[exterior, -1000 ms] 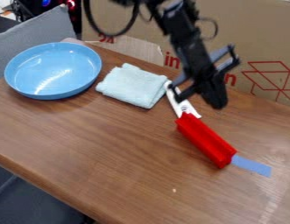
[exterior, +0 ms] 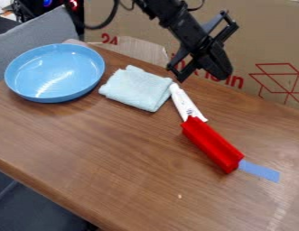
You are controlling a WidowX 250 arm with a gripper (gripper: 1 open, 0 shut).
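My black gripper (exterior: 188, 63) hangs high at the back of the table, above and behind a white squeeze tube; it looks shut, with nothing visible in it. A red block-like object (exterior: 210, 144) lies at the centre right, with a blue strip (exterior: 259, 170) past its lower right end. A folded pale blue cloth (exterior: 137, 87) lies left of the white squeeze tube. A blue plate (exterior: 52, 72) sits at the back left.
The wooden table (exterior: 116, 162) is clear in front and at the right. Cardboard (exterior: 266, 63) stands behind it, and a grey object (exterior: 31, 38) is at the far left corner.
My gripper has moved up and back, away from the red object and white squeeze tube. The things on the table have not visibly moved.
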